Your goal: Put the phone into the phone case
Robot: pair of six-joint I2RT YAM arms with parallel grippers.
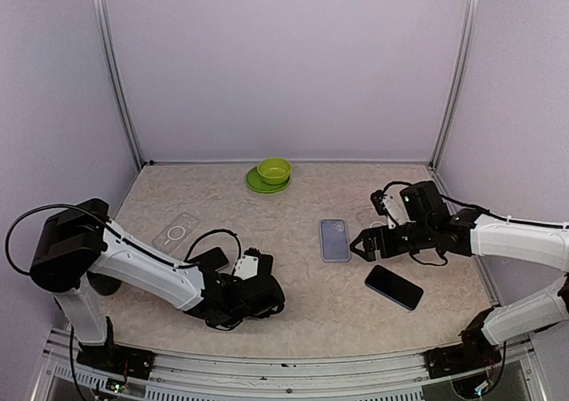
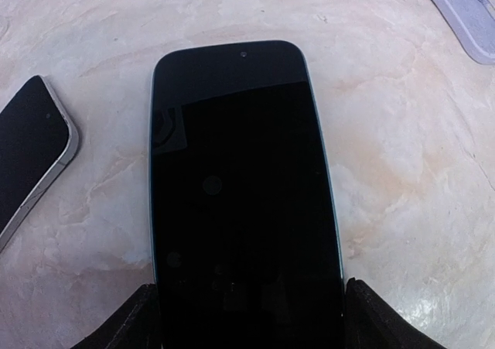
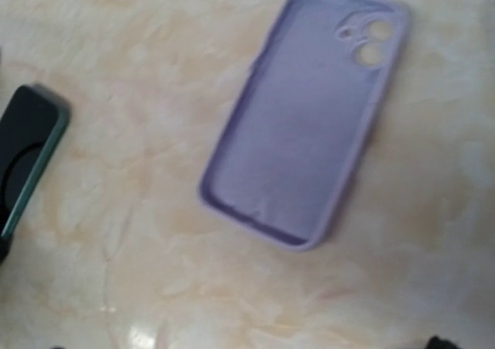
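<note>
A black phone (image 2: 240,179) with a thin blue-green rim lies in the middle of the left wrist view. My left gripper straddles its lower part, one finger close against each long edge; whether they grip cannot be told. From above, the left arm mostly covers this phone. The lavender phone case (image 3: 298,124) rests open side up on the table, empty, its camera cutouts at the upper right of the right wrist view. My right gripper (image 1: 363,244) stands open just right of the case, nothing between its fingers.
Another black phone (image 1: 394,287) lies near the front right. A silver-edged phone (image 2: 31,148) is just left of the straddled one. A clear case (image 1: 175,232) lies at the left. At the back, a green bowl (image 1: 274,170) sits on a green plate (image 1: 254,184).
</note>
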